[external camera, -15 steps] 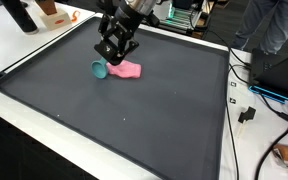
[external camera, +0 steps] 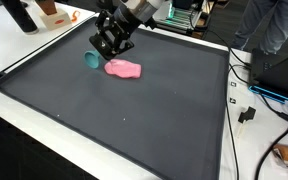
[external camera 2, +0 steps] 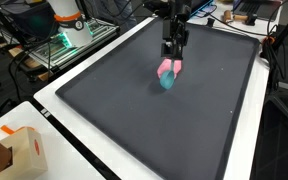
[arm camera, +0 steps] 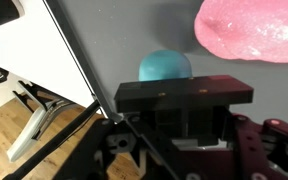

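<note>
A small round teal object (external camera: pixel 92 60), perhaps a cup, shows at the fingertips of my gripper (external camera: pixel 104 53) over the back left of the grey board. My gripper appears shut on it. In the wrist view the teal object (arm camera: pixel 164 66) pokes out beyond the dark fingertips of my gripper, which hide its lower part. A pink, soft-looking item (external camera: pixel 122 68) lies on the board just right of it. From the other side, the teal object (external camera 2: pixel 167 78) appears in front of the pink item (external camera 2: pixel 170 67); whether it touches the board is unclear.
The grey board (external camera: pixel 134 110) with its dark rim is bare in the middle and front. A white-and-orange box (external camera: pixel 51 14) stands off its back left corner. Cables and a small connector (external camera: pixel 246 115) lie along the right border.
The teal object has shifted left and upward in view together with my gripper, opening a slight gap to the pink item. The pink item has stayed about where it was.
</note>
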